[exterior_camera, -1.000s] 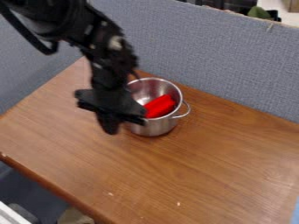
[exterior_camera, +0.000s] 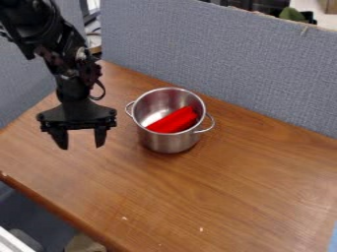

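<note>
My black gripper hangs open over the left part of the wooden table, its two fingers pointing down with nothing between them. To its right stands a steel pot with two handles, holding a red elongated object inside. The gripper is apart from the pot.
The wooden table is clear on the right and at the front. A padded grey wall runs along the back, with another at the left.
My arm has moved left, away from in front of the pot, over the last second. The pot and the red object look unchanged.
</note>
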